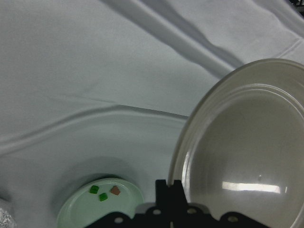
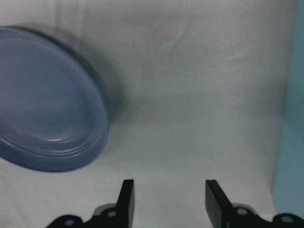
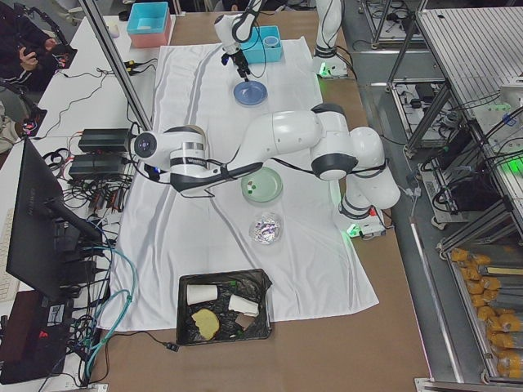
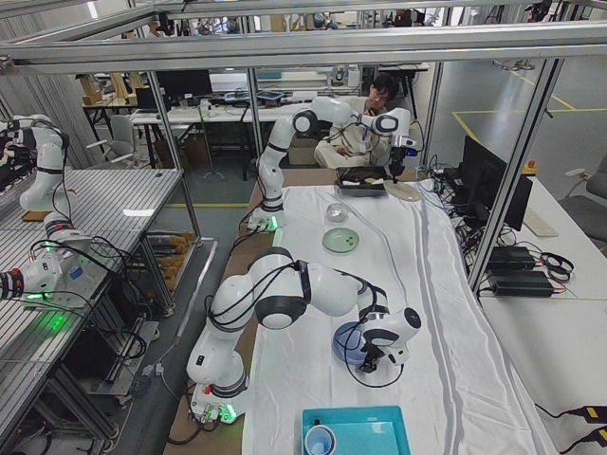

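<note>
My left gripper is shut on the rim of a beige plate, held above the cloth beside a green plate carrying several small green and orange pieces. The beige plate is mostly hidden by the arm in the left camera view. My right gripper is open, nothing between its fingers, over the cloth between a blue plate and a light-blue bin.
A foil bowl sits near the green plate. A black tray with several items is at the near end. The bin holds a cup. Cables and a monitor border the cloth.
</note>
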